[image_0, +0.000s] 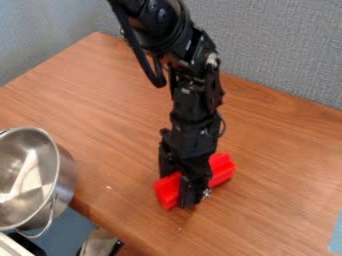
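A black robot arm reaches down from the top to a red object (221, 167) lying on the wooden table (281, 140). My gripper (186, 185) sits low over the middle of the red object, its fingers around it and hiding part of it. Whether the fingers are closed on it cannot be made out. A steel pot (27, 180) with a handle stands at the left edge of the view.
The table is clear behind and to the right of the red object. Its near left edge runs below the pot, with a grey surface beyond. Grey walls border the back.
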